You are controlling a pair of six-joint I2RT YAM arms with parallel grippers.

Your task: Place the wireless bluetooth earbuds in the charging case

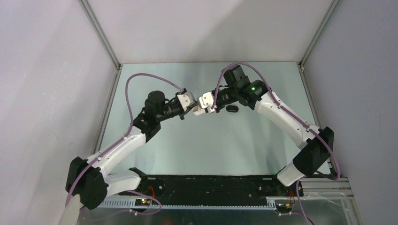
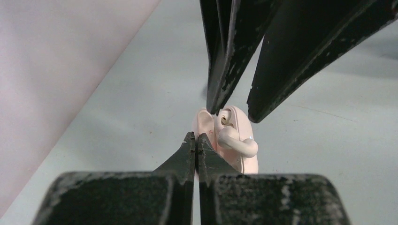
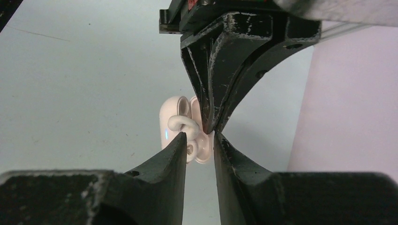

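The pale pink charging case (image 2: 248, 164) is raised off the table with its lid open. My left gripper is shut on the thin edge of the lid, at the end of the left arm. A pale earbud (image 2: 238, 143) sits tilted at the case's mouth, its stem sticking out sideways; one socket (image 2: 225, 117) beside it looks hollow. In the right wrist view the same earbud (image 3: 183, 124) lies across the opening. My right gripper stands open at the case, its fingertips apart near the earbud. Whether a second earbud is seated is unclear.
A small black oval object (image 1: 232, 108) lies on the table under the right forearm. The pale table (image 1: 202, 150) is otherwise clear. Both wrists are close together, with little room between them around the case.
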